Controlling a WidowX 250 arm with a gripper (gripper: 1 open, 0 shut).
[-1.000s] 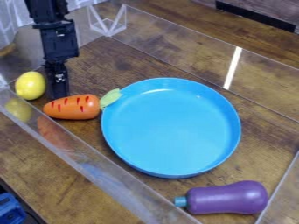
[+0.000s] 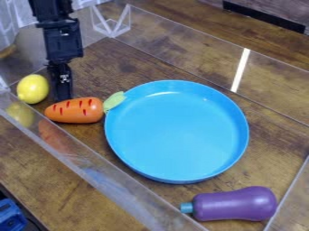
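Note:
My black gripper (image 2: 60,85) is low at the upper left, its fingertips down beside a yellow lemon-like toy (image 2: 32,87), which lies just to their left. It looks shut, with nothing visible between its fingers. An orange carrot toy (image 2: 72,111) with a pale green top lies just below the gripper, to the left of a round blue plate (image 2: 176,126). A purple eggplant toy (image 2: 234,205) lies at the bottom right.
Clear low walls run around the wooden work surface (image 2: 145,59), along the left, back and right. Bare wood is free behind the plate and to its right. A blue object (image 2: 7,216) shows at the bottom left corner, outside the wall.

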